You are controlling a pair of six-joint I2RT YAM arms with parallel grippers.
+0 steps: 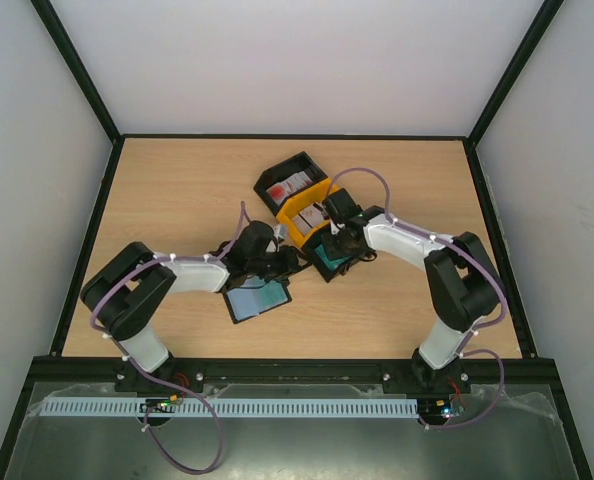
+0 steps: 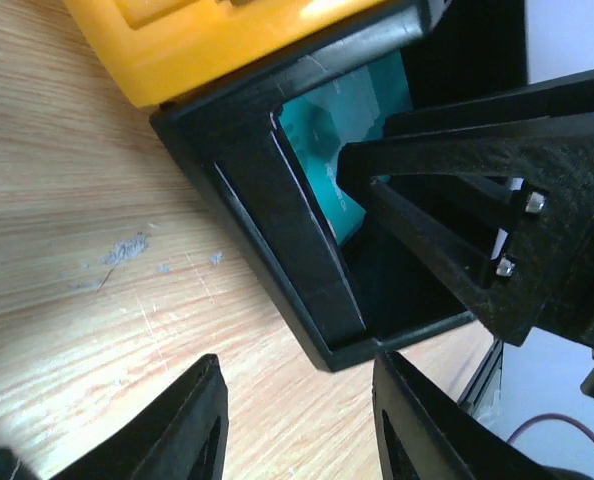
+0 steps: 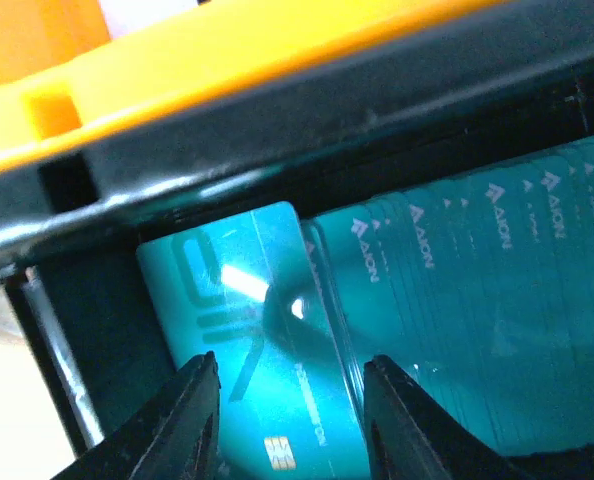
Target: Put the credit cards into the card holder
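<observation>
Teal cards (image 3: pixel 437 290) stand in a row inside the near black box (image 2: pixel 267 240). At the row's end one card (image 3: pixel 267 330) leans apart from the rest, its face showing. My right gripper is over that end of the box, fingers spread, the leaning card showing in the gap; I cannot tell whether they touch it. Close beside the box's left end, my left gripper stands open and empty. The right gripper's black fingers (image 2: pixel 447 160) reach into the box in the left wrist view. The card holder (image 1: pixel 257 298), dark with pale blue-green pockets, lies below the left arm.
A yellow box (image 1: pixel 295 208) with cards adjoins the near black box, and another black box (image 1: pixel 302 164) with reddish cards sits behind it. Both arms are close together at the near box. Bare table (image 1: pixel 377 320) lies in front and to the sides.
</observation>
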